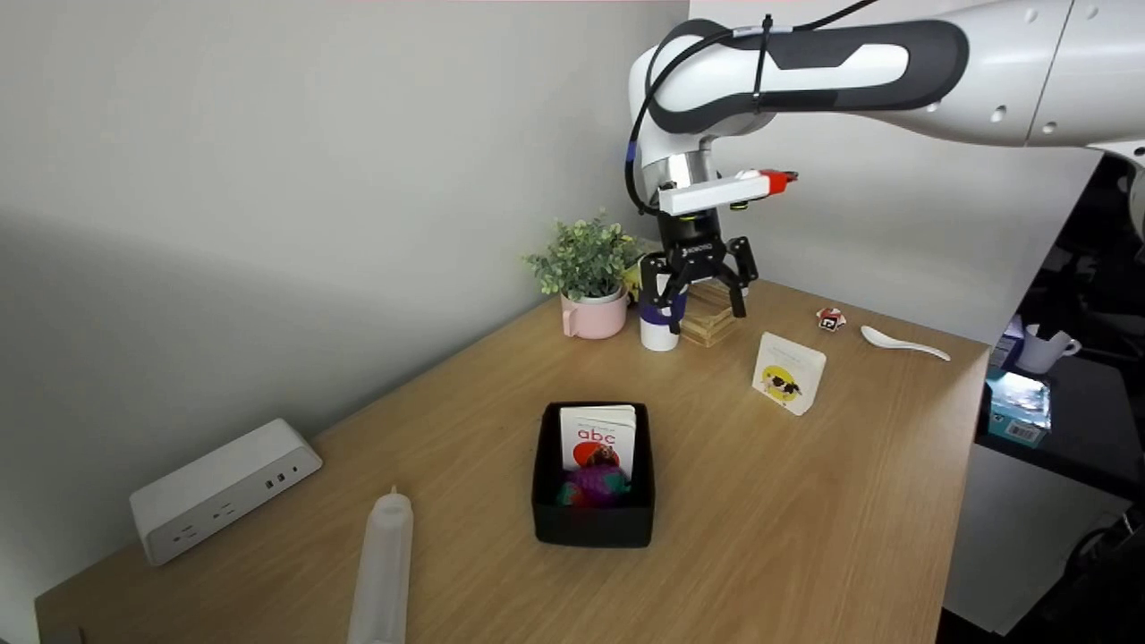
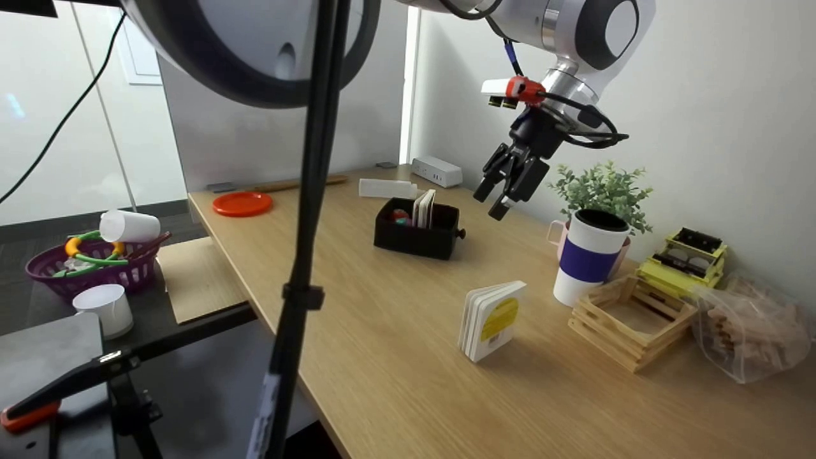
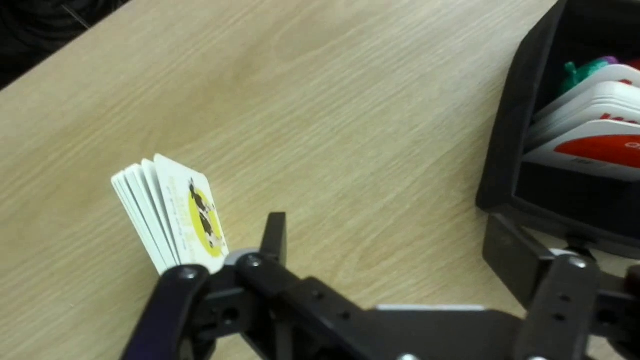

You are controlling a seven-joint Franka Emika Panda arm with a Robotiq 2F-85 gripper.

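Observation:
My gripper [image 1: 705, 322] is open above the table, its fingers wide apart and nothing between them. In exterior view 2 the gripper [image 2: 489, 204] hangs in the air on the wall side of the black box. A small white board book [image 2: 493, 320] with a yellow circle and a cow stands upright, its pages slightly fanned. The wrist view shows this book [image 3: 189, 210] beyond the left finger. The black box [image 1: 592, 525] holds white abc books [image 1: 597, 434] and a purple, green and red toy [image 1: 596, 487]; its near corner lies beyond the right finger in the wrist view.
A white cup with a blue band [image 2: 587, 256], a pink potted plant [image 1: 593, 315] and a wooden crate [image 2: 635, 321] stand near the wall. A spoon [image 1: 903, 343] lies at the right. Table between box and standing book is clear.

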